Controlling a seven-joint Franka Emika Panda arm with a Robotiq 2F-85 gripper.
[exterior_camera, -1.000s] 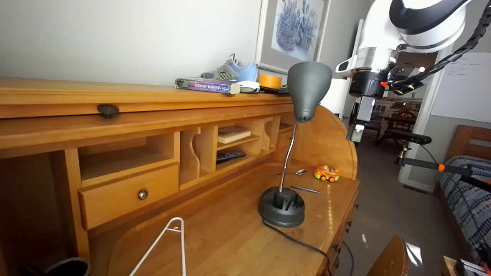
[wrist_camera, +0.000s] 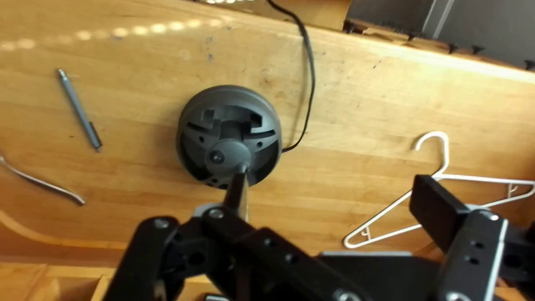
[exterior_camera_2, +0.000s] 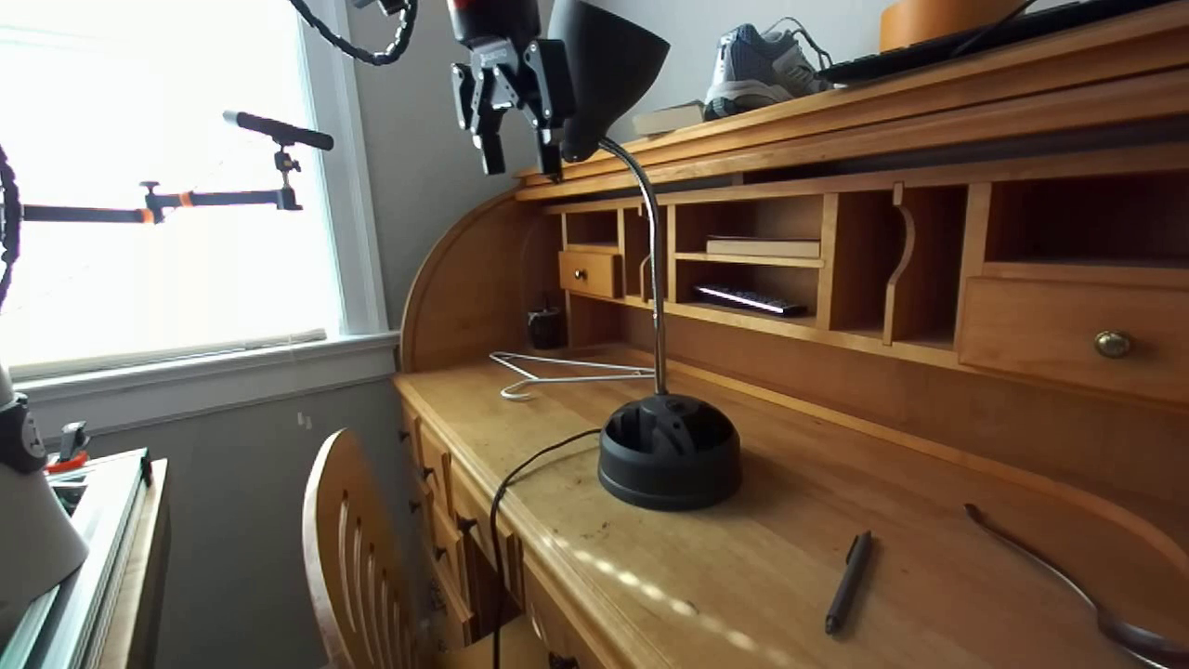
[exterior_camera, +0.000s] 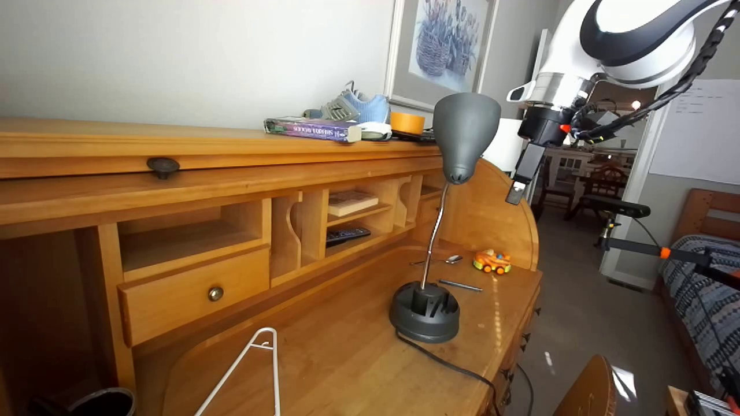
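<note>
My gripper (exterior_camera_2: pixel 520 162) hangs open high above the desk, with nothing between its fingers. Beside it, in the second exterior view, is the dark grey shade (exterior_camera_2: pixel 607 67) of a desk lamp; whether the two touch cannot be told. The lamp's bent metal neck (exterior_camera: pixel 435 236) rises from a round black base (exterior_camera: pixel 424 320) on the desktop. Looking down in the wrist view, I see the lamp base (wrist_camera: pixel 229 138) left of centre, with the gripper's fingers spread across the lower part. A white hanger (wrist_camera: pixel 386 218) lies to the right, a grey pen (wrist_camera: pixel 80 110) to the left.
An orange toy car (exterior_camera: pixel 492 262) and a spoon (exterior_camera: pixel 454 259) are on the desk. A shoe (exterior_camera: pixel 354 107), a book (exterior_camera: pixel 312 129) and an orange container (exterior_camera: pixel 407 122) stand on the top shelf. The lamp's cord (exterior_camera_2: pixel 507 491) runs over the front edge.
In the first exterior view my gripper has moved left, closer to the lamp shade, and slightly up, with its fingers now tilted. The lamp and the desk items look unmoved.
</note>
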